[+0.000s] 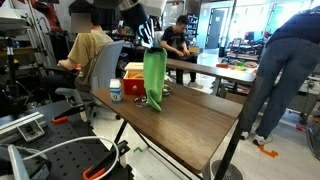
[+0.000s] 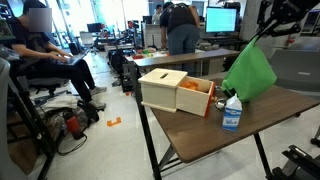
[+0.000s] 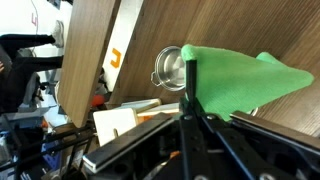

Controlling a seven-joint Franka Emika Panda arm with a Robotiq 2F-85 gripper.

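Note:
A green cloth (image 1: 154,75) hangs in a long drape from my gripper (image 1: 152,46), which is shut on its upper part above the table. In the second exterior view the cloth (image 2: 250,74) spreads wide below the gripper (image 2: 260,36); its lower end comes down to the wooden tabletop or close over it, I cannot tell which. From the wrist, the dark fingers (image 3: 190,82) are together at the cloth (image 3: 240,78), which fans out to the right beneath them.
On the table (image 1: 190,122) stand a white-and-blue milk carton (image 2: 232,113) and a cream box with its drawer open. A metal bowl (image 3: 172,68) lies near the cloth. The table's right part is bare. A person (image 1: 282,70) stands behind it.

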